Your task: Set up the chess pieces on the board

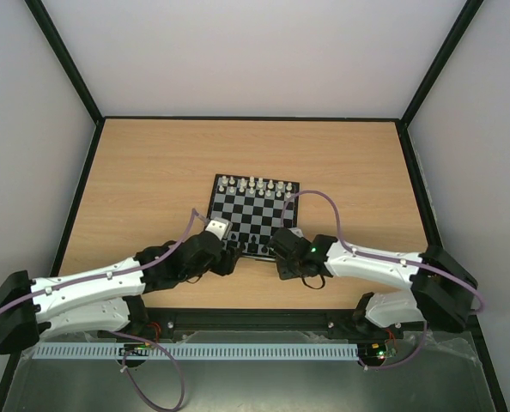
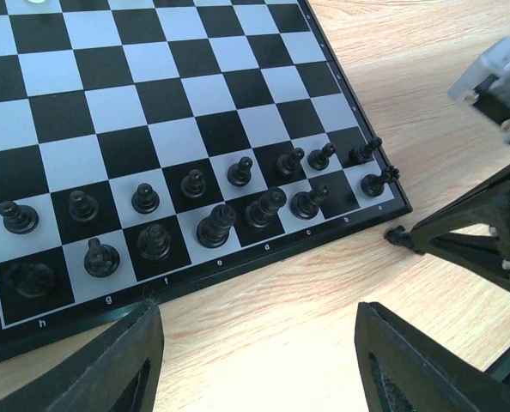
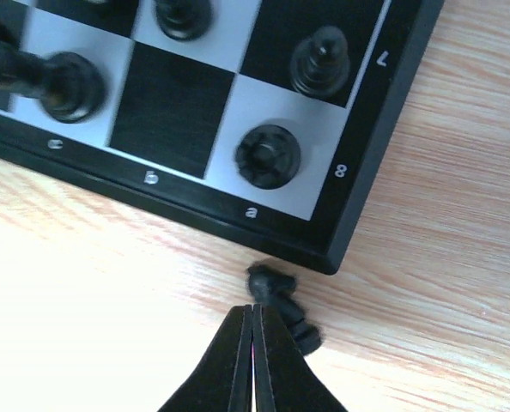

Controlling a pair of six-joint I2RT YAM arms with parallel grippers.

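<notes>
The black knight [image 3: 282, 305] lies on its side on the wood, just off the corner of the chessboard [image 3: 178, 202]. My right gripper is shut with its fingertips pressed together; the knight shows to their right, outside them. In the left wrist view that knight [image 2: 399, 238] is partly covered by the right fingers [image 2: 461, 225]. My left gripper stands open over bare wood in front of the board, with nothing between its fingers. On square b8, beside the corner rook [image 3: 268, 156], no piece stands.
Black pawns [image 2: 239, 171] and back-row pieces, including a king or queen [image 2: 215, 226], stand upright close to the near edge. White pieces [image 1: 251, 186] line the far side. Bare table [image 1: 135, 197] surrounds the board.
</notes>
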